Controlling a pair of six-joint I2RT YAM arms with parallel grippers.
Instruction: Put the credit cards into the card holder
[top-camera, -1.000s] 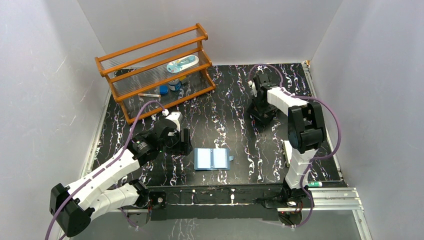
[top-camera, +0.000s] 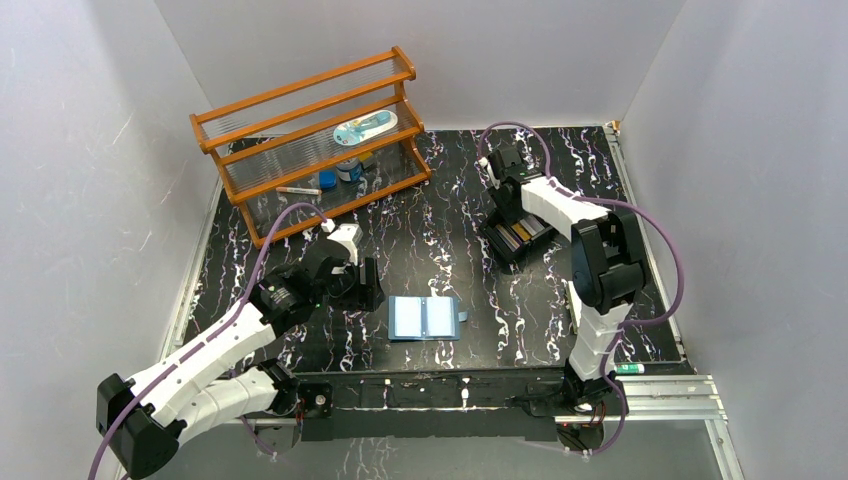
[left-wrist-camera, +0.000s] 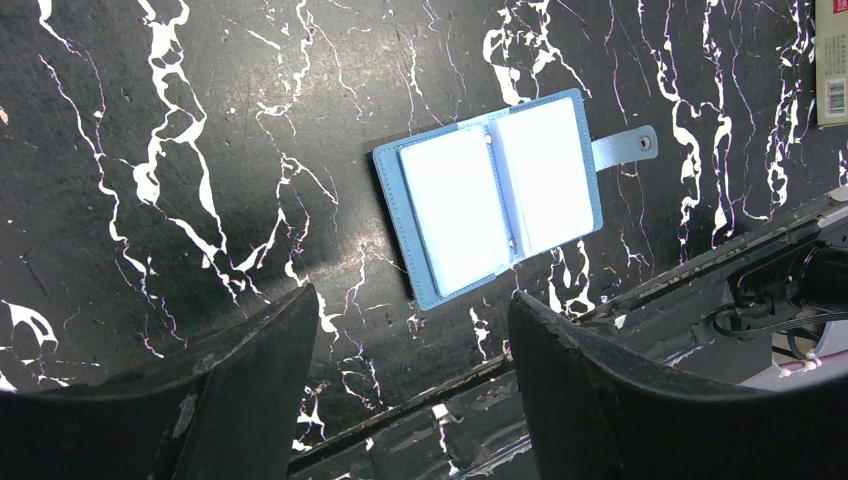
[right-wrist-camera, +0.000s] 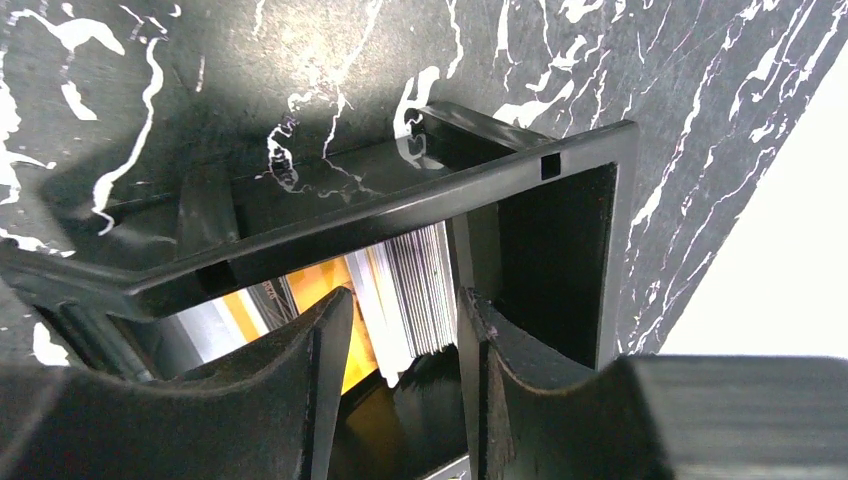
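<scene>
The blue card holder (left-wrist-camera: 455, 210) lies open on the marble table, its clear sleeves showing, in front of my left gripper (top-camera: 365, 285). That gripper is open and empty. At the back right, a black box (top-camera: 517, 240) holds a row of cards (right-wrist-camera: 410, 300) standing on edge, some white, yellow and orange. My right gripper is open over the box, its fingertips just at the cards; whether they touch any is unclear.
A wooden rack (top-camera: 300, 80) with small items stands at the back left. A boxed item (left-wrist-camera: 832, 60) lies at the right, partly under the right arm. The middle of the table is clear.
My right gripper has shifted left and toward the back over the black box, uncovering more of the cards in the top view. The left arm is essentially still.
</scene>
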